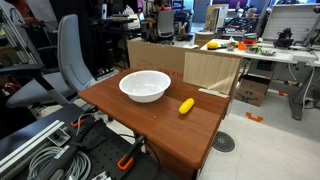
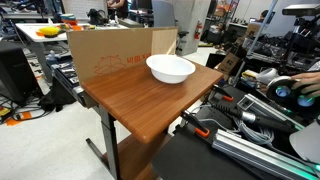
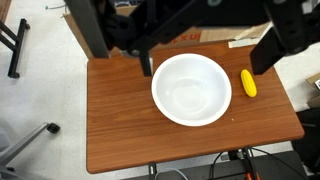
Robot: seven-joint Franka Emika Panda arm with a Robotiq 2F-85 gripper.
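A white round bowl [image 1: 145, 86] stands upright on the brown wooden table [image 1: 160, 122], empty inside. To its right lies a yellow oblong object [image 1: 186, 105], apart from the bowl; the wrist view has this yellow object [image 3: 248, 83] right of the bowl [image 3: 191, 90] too. I cannot find it in exterior view 2, where the bowl [image 2: 170, 68] is at the table's far end. In the wrist view, dark blurred fingers of my gripper stand wide apart at the top, open, nothing between them, above the table. Neither exterior view shows the gripper.
Cardboard panels [image 2: 120, 52] line the table's back edge. An orange piece [image 1: 254, 117] lies on the floor to the right. Cables [image 1: 55, 160] and black rails are in front of the table. The table around the bowl is mostly bare.
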